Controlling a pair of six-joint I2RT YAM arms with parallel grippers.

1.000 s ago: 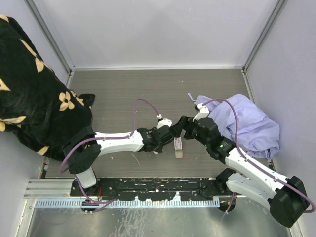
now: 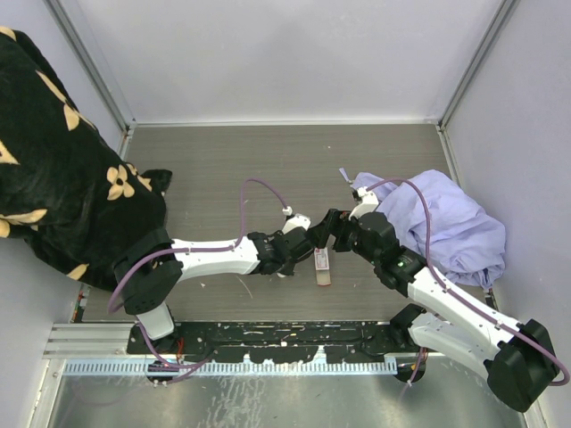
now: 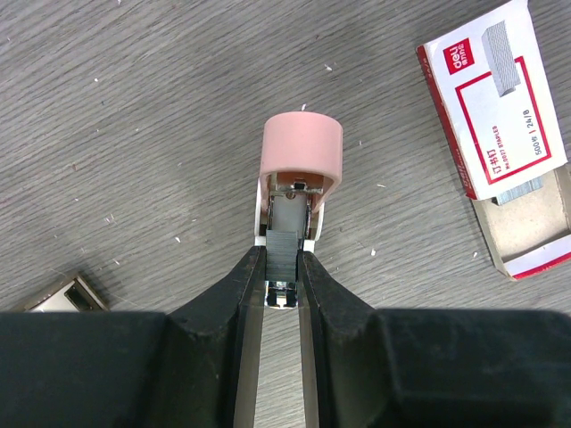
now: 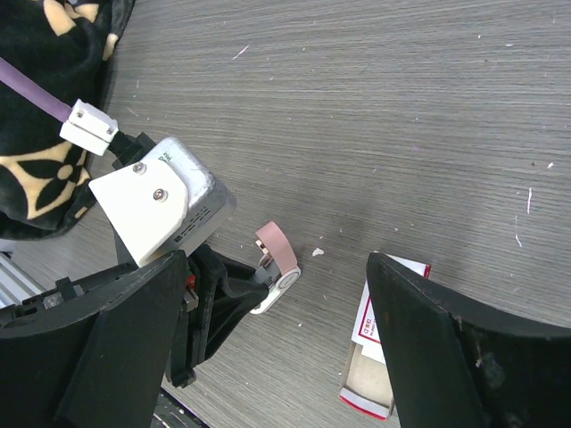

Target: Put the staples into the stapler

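The stapler, with a pink cap (image 3: 303,147) and white sides, stands on the table, its metal channel (image 3: 288,214) exposed. A grey strip of staples (image 3: 282,241) lies in line with that channel, towards its front end. My left gripper has one fingertip on each side of the strip; whether they press on it or stand just clear, I cannot tell. In the right wrist view the left gripper hides part of the stapler (image 4: 280,250). My right gripper is wide open above the table, empty. From above, the arms mostly cover the stapler.
A half-open staple box (image 3: 508,116) lies right of the stapler, its tray (image 3: 517,223) pulled out. At the lower left of the left wrist view is a small metal object (image 3: 67,294). Purple cloth (image 2: 446,223) lies at the right; the table's back is clear.
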